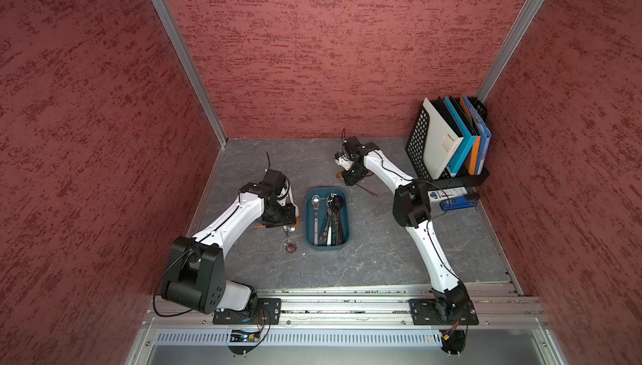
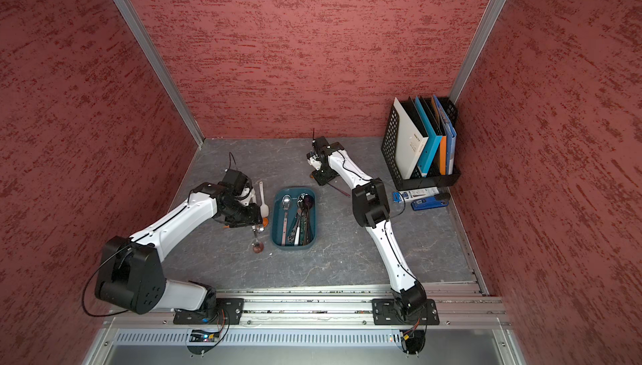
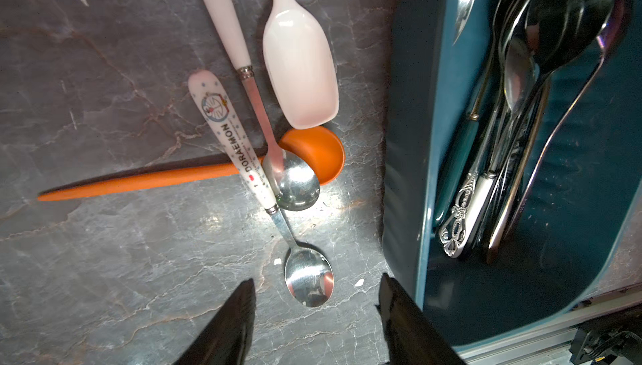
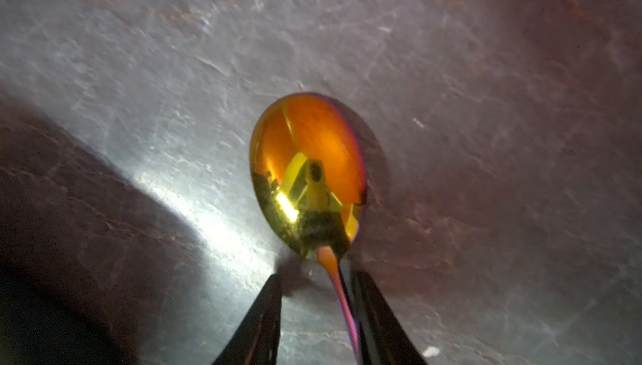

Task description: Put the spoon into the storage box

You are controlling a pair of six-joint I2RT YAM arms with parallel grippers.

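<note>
A gold-orange spoon with a pinkish-purple handle [image 4: 307, 144] lies on the table behind the blue storage box [image 3: 408, 184]. My right gripper is part open around the spoon's neck, close to its right finger. The box holds several spoons and other cutlery [image 2: 301, 218]. Left of it lie a Doraemon spoon [image 3: 227, 137], a white-handled spoon [image 3: 220, 10], a white plastic spoon [image 3: 301, 71] and an orange spoon [image 3: 147, 179]. My left gripper stands open above them, with nothing held.
At the back right a black file rack [image 1: 418, 137] holds several binders, with blue and white packaged items [image 2: 428, 201] in front of it. The back left and front right of the table are mostly clear.
</note>
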